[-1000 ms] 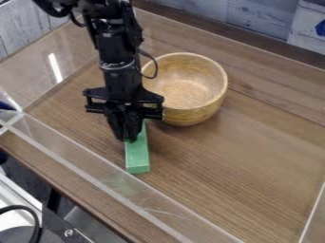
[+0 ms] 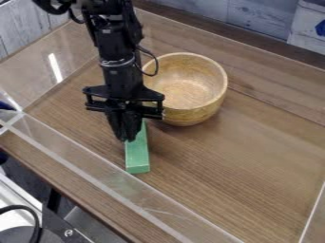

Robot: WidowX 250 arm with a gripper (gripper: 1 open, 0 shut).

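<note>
The black gripper (image 2: pixel 124 119) hangs over the left-middle of the wooden table. Its fingers are around the upper end of a green rectangular bar (image 2: pixel 137 156), which lies on the table pointing toward the front. The gripper hides the bar's far end, and whether the fingers press on it cannot be told. Just right of the gripper, behind the bar, stands a light tan round bowl (image 2: pixel 191 85).
The right half of the wooden table (image 2: pixel 254 152) is clear. A clear plastic edge crosses the front left, with white items and a black cable at the lower left corner. Pale objects stand at the back corners.
The gripper has shifted slightly and its finger shape differs from a second ago, sitting a little higher. The green bar and bowl look almost unchanged.
</note>
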